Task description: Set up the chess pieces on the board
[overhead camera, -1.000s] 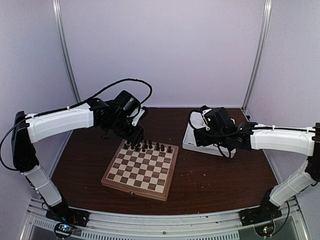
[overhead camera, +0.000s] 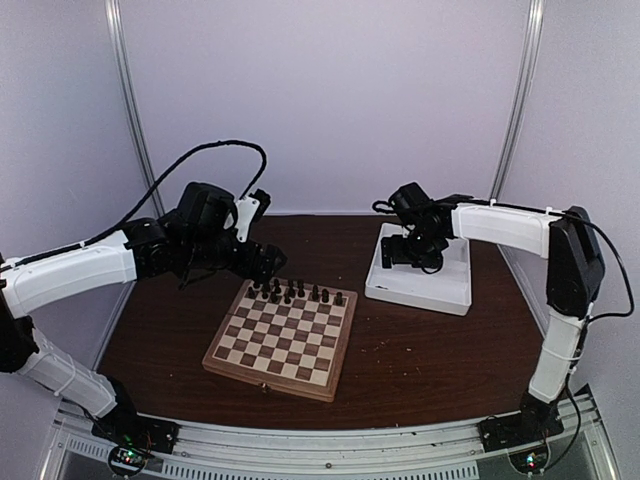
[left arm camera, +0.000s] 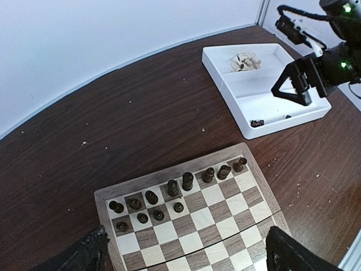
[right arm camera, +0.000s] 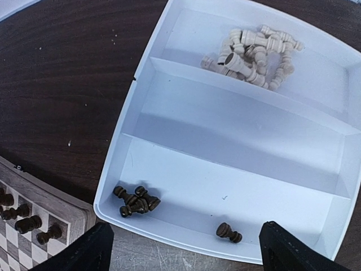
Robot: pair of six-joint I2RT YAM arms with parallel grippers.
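Note:
The wooden chessboard (overhead camera: 280, 350) holds a back row of dark pieces (left arm camera: 188, 181) and several dark pawns (left arm camera: 178, 207) at one end. Above that end is my left gripper (overhead camera: 262, 262), open and empty. My right gripper (overhead camera: 398, 252) hangs open over the white tray (overhead camera: 420, 298). In the right wrist view, a cluster of dark pieces (right arm camera: 133, 206) and a single dark piece (right arm camera: 228, 232) lie in the tray's near compartment; white pieces (right arm camera: 254, 56) are piled in the far one, and the middle compartment is empty.
Bare dark tabletop (overhead camera: 430, 370) lies in front of the tray and behind the board (left arm camera: 84, 141). Pale walls enclose the back and sides of the table.
My right gripper has risen and moved back over the tray. My left gripper has drawn slightly up and left from where it was over the board.

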